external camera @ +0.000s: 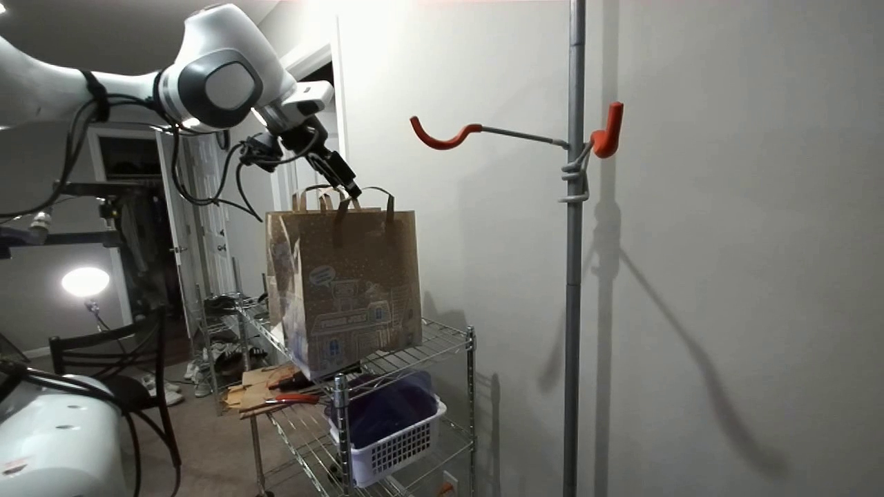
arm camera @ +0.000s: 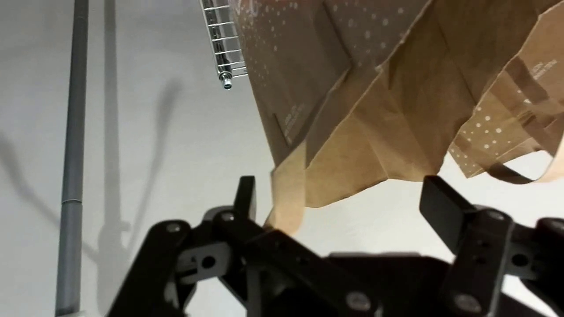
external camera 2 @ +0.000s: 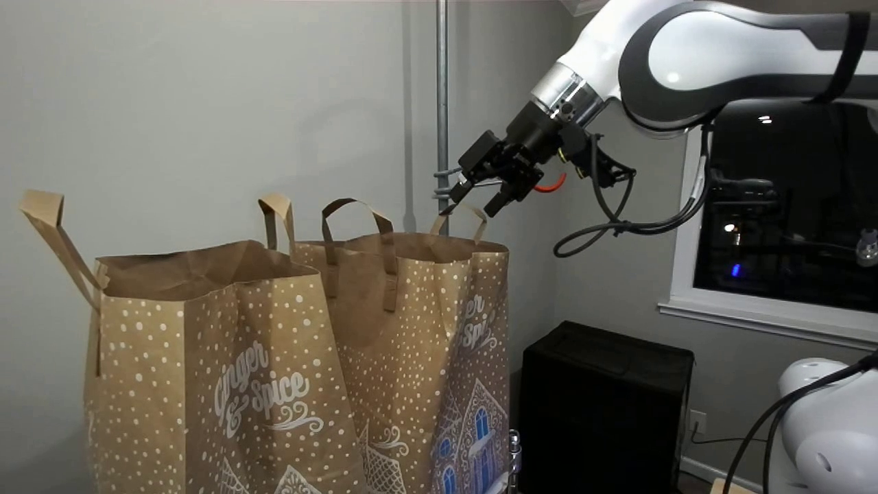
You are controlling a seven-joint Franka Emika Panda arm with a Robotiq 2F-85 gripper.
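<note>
Two brown paper bags stand side by side, the spotted front bag (external camera 2: 239, 354) and the second bag (external camera 2: 428, 329), whose upright loop handles rise above their rims. My gripper (external camera 2: 479, 199) is open above the second bag's rim, close to that bag's far handle (external camera 2: 473, 215). From the wrist, a handle strap (arm camera: 289, 193) appears between my spread fingers, nearer the left finger (arm camera: 246, 198) than the right finger (arm camera: 444, 211). Whether the strap touches the left finger cannot be told. In exterior view 1 the fingertips overlap the handles of the bag (external camera: 360, 281).
The bags stand on a wire shelf (external camera: 439, 339) with a white basket (external camera: 398, 447) below. Right of it rises a grey pole (external camera: 573, 331) bearing a red-tipped hook (external camera: 447, 142). A black box (external camera 2: 605, 403) is behind. Wall space between bag and pole is clear.
</note>
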